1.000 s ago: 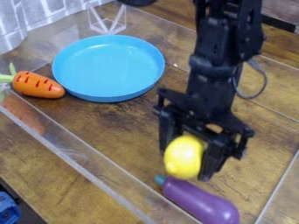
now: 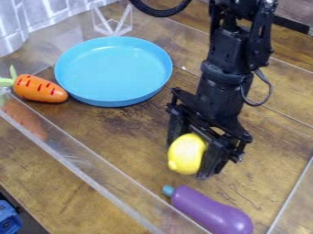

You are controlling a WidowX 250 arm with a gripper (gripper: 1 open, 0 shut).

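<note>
The black gripper (image 2: 196, 137) is low over the wooden floor of the workspace, around a yellow object (image 2: 188, 154) at the centre bottom. The yellow object's right side is hidden behind the fingers, and I cannot tell whether they are closed on it. A purple toy eggplant (image 2: 210, 210) lies just in front, toward the bottom right.
A blue plate (image 2: 113, 69) lies at the upper left, with a toy carrot (image 2: 39, 89) left of it. A clear wall runs along the lower left, with a blue item (image 2: 6, 219) outside it. The wood right of the arm is clear.
Since about a second ago, the gripper and yellow object have shifted up, away from the eggplant, which now shows more fully.
</note>
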